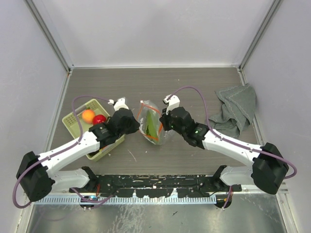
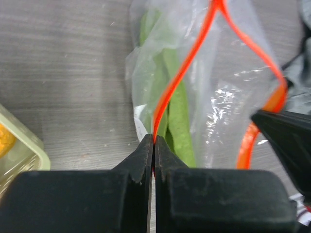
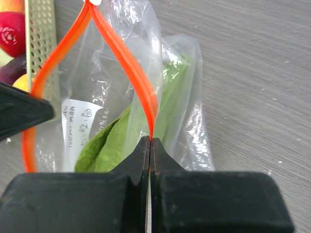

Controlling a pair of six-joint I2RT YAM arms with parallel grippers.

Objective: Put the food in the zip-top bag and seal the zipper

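A clear zip bag (image 1: 147,109) with orange strips along its mouth stands open between my two grippers. Inside lies a long green vegetable, and a white label (image 3: 77,127) shows in the right wrist view. My left gripper is shut on one side of the bag's rim; the orange strip (image 2: 169,90) runs down into its fingertips. On the opposite side, my right gripper pinches the rim, its orange strip (image 3: 136,73) ending between the fingertips. The mouth spreads apart between them.
At left, a pale green basket (image 1: 71,127) holds an orange (image 1: 88,115), a red fruit (image 1: 99,119) and other produce, partly under the left arm. A grey cloth (image 1: 236,110) lies crumpled at right. Behind the bag the table is clear.
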